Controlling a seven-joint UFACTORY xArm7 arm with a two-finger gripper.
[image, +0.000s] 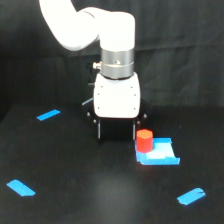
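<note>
My white gripper (117, 128) hangs low over the black table, its two dark fingers spread apart. Between them I see nothing but dark background, though they are hard to make out. A red block (144, 141) is just right of the right-hand finger, close to it or touching; which of the two I cannot tell. The block covers the upper left part of a small white square with a blue border (168, 159).
Blue strips lie flat on the table: one at the back left (48, 115), one at the front left (20, 187) and one at the front right (191, 196). The front middle of the table is clear.
</note>
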